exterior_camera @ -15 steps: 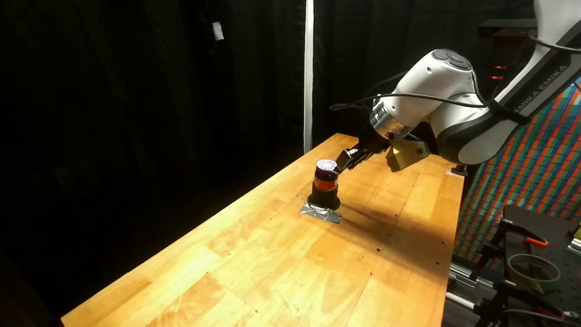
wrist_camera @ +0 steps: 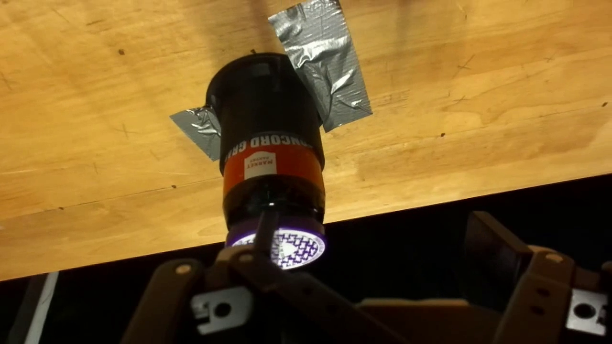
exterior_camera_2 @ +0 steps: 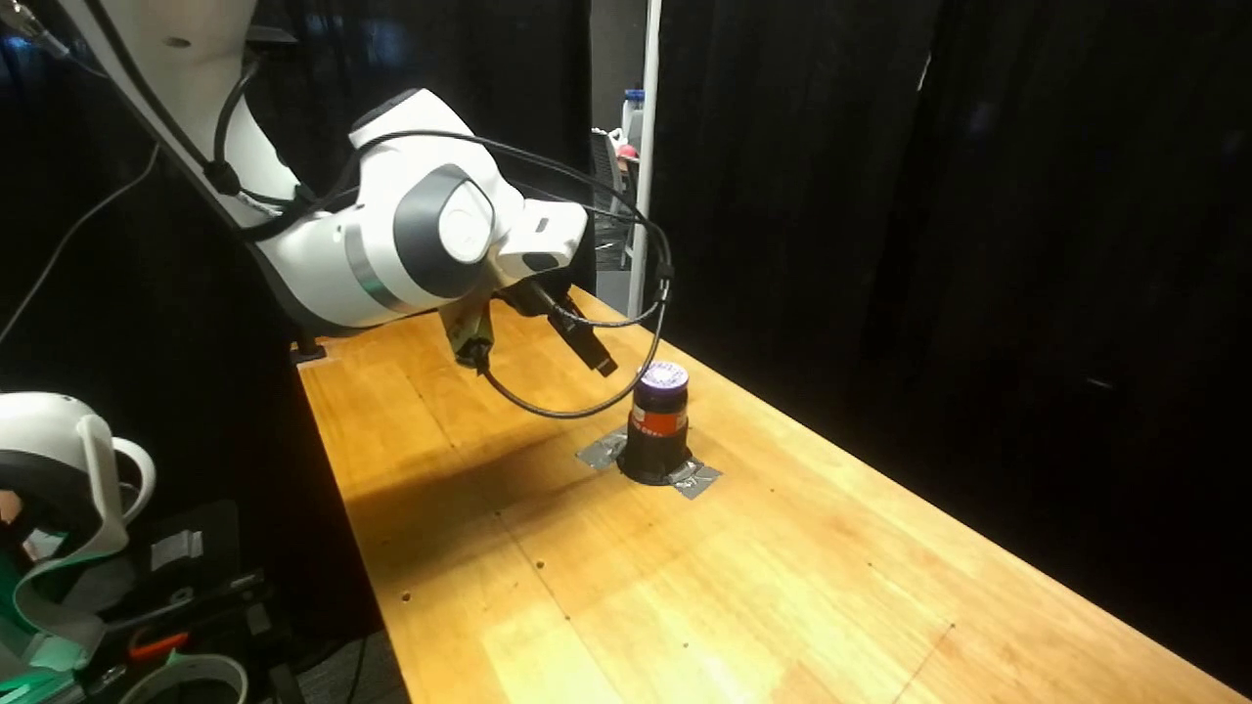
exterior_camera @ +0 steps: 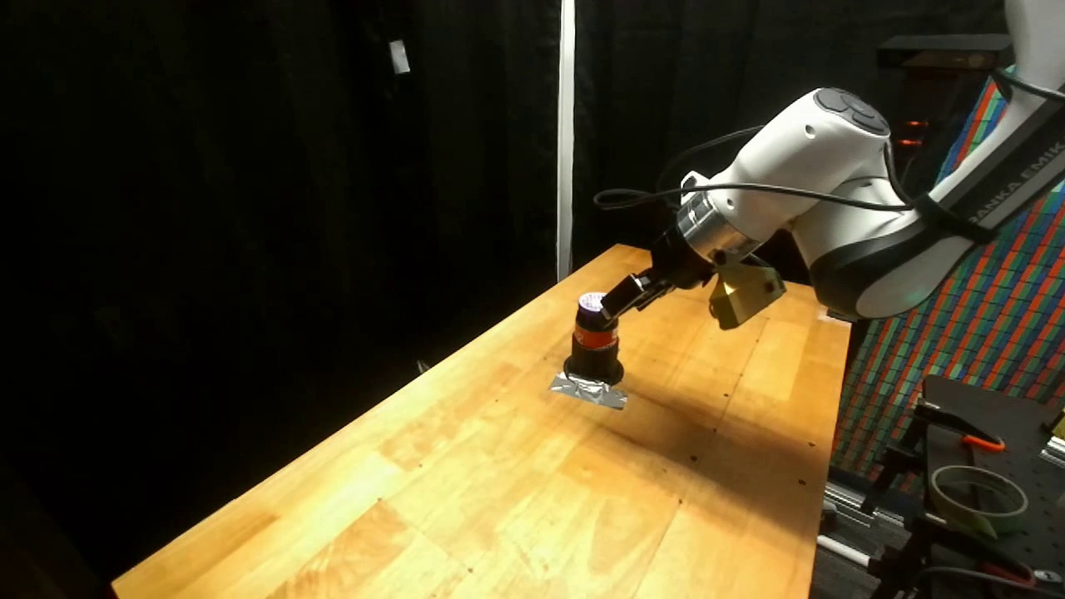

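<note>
A jar [exterior_camera: 596, 336] with an orange label and a purple-rimmed, white patterned lid [wrist_camera: 298, 247] stands upright in a black holder [exterior_camera_2: 652, 452]. Grey tape [wrist_camera: 333, 69] fastens that holder to the table. My gripper is open, tilted down toward the lid from the robot's side, with nothing between its fingers. In the wrist view the left finger [wrist_camera: 265, 235] crosses in front of the lid, while the right finger [wrist_camera: 497, 243] is well clear of it. Exterior view 2 shows the gripper [exterior_camera_2: 605, 366] just left of the lid; contact cannot be told.
Much of the wooden table [exterior_camera: 479, 479] is bare around the holder. A black cable [exterior_camera_2: 563, 413] loops from the arm close to the jar in exterior view 2. Beyond the table, a side cart [exterior_camera: 983, 439] holds a tape roll [exterior_camera: 976, 494].
In exterior view 1 the gripper's tip has moved slightly left and now overlaps the lid's right side. The upper arm has shifted right. The jar and holder have stayed put.
</note>
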